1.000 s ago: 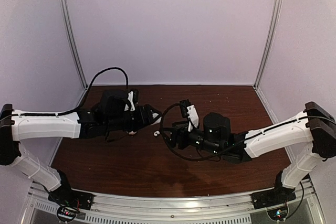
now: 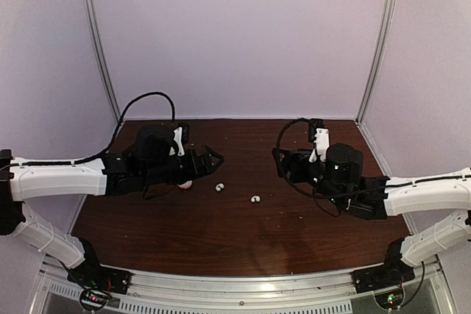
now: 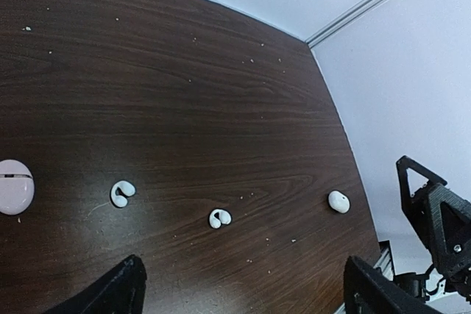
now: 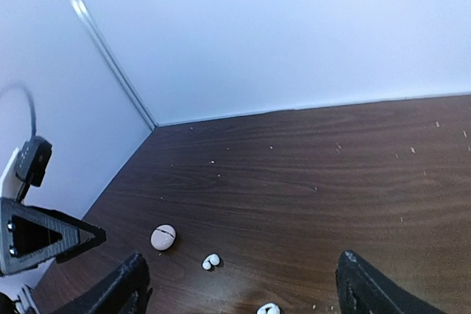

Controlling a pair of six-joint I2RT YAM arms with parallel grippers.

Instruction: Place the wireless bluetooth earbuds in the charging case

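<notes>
On the dark wooden table lie two white earbuds, one left of centre point(image 2: 219, 187) point(image 3: 122, 193) and one nearer the middle point(image 2: 255, 198) point(image 3: 220, 218). A pale pink round case point(image 3: 13, 189) point(image 4: 163, 237) lies to their left, partly behind my left arm in the top view. A small white rounded piece point(image 3: 338, 201) shows at the right in the left wrist view. My left gripper point(image 2: 210, 159) hangs over the left half, fingers apart with nothing between them. My right gripper point(image 2: 283, 163) hangs over the right half, also open and empty.
White walls enclose the table point(image 2: 235, 240) at back and sides, with metal rails at the corners and along the front edge. The back of the table is clear apart from small specks.
My right gripper has swung right and up, away from the left gripper, uncovering the earbud nearer the middle in the top view. The left arm has barely moved.
</notes>
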